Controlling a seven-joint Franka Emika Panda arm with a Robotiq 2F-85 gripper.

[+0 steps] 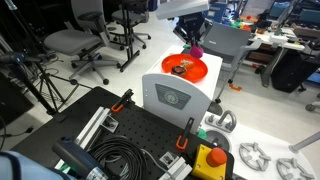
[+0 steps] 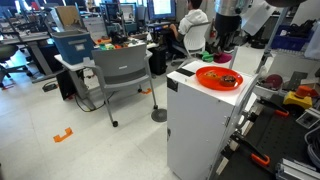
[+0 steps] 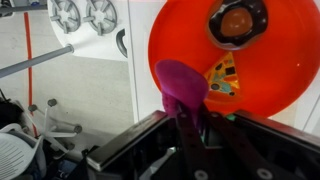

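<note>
A rounded purple object (image 3: 182, 82) is held at the tips of my gripper, whose fingers are shut on it. Beneath it lies an orange-red plate (image 3: 172, 30) carrying a brown ring-shaped piece (image 3: 236, 22) and a toy pizza slice (image 3: 222, 75). In exterior view 1 the purple object (image 1: 196, 53) is at the back right part of the plate (image 1: 167, 65), with the gripper (image 1: 194, 45) above it. Exterior view 2 shows the plate (image 2: 207, 79) on top of a white cabinet (image 2: 195, 115). Whether the purple object touches the plate, I cannot tell.
White stove-like burners (image 3: 100, 14) and a dark handle lie left of the plate in the wrist view. A grey chair (image 2: 122, 72) stands behind the cabinet. In front are coiled black cables (image 1: 118, 158) and a red button on a yellow box (image 1: 212, 160).
</note>
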